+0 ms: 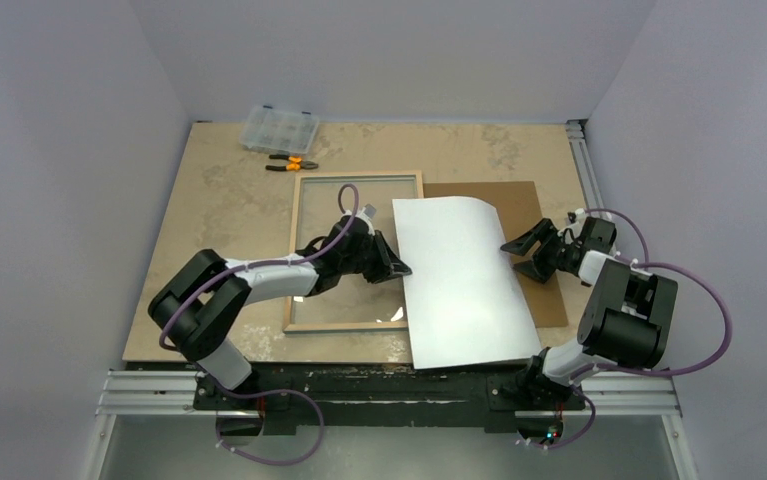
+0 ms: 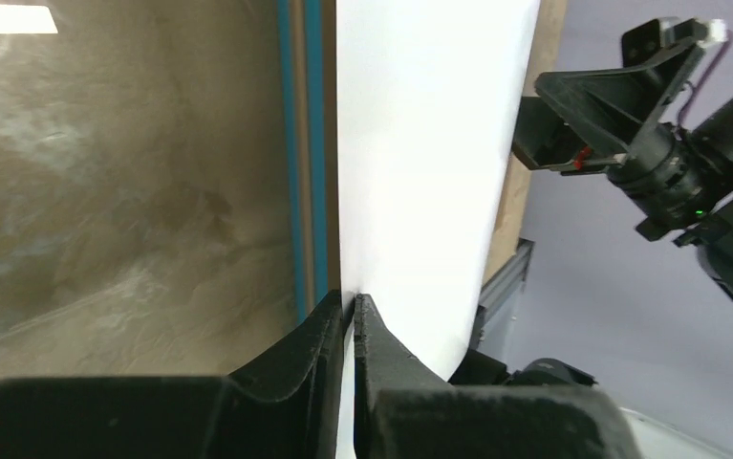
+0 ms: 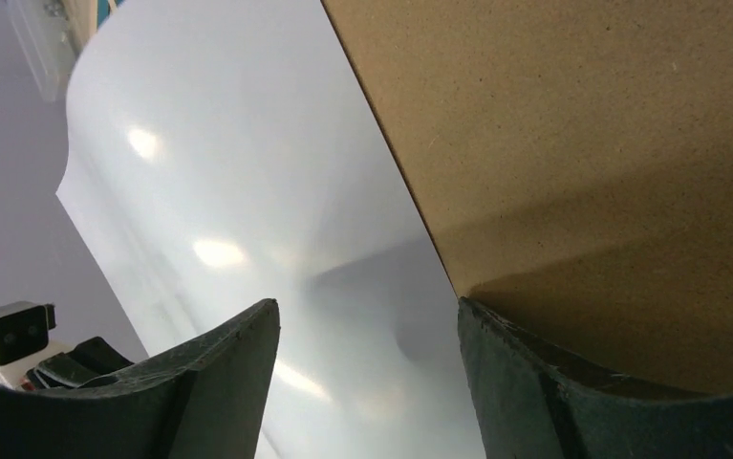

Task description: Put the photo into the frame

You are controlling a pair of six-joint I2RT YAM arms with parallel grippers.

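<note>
A white photo sheet (image 1: 464, 285) lies over the brown board (image 1: 549, 310), its far edge curved up and its left edge at the wooden frame (image 1: 354, 326) with its clear pane. My left gripper is shut on the sheet's left edge, beside the frame's right side. My right gripper (image 1: 522, 250) stands open at the sheet's right edge; in the right wrist view its fingers (image 3: 228, 373) are over the sheet and beside the board, holding nothing.
Orange-handled pliers (image 1: 291, 166) and a clear compartment box (image 1: 279, 130) lie at the back left. The table's left and back areas are mostly clear.
</note>
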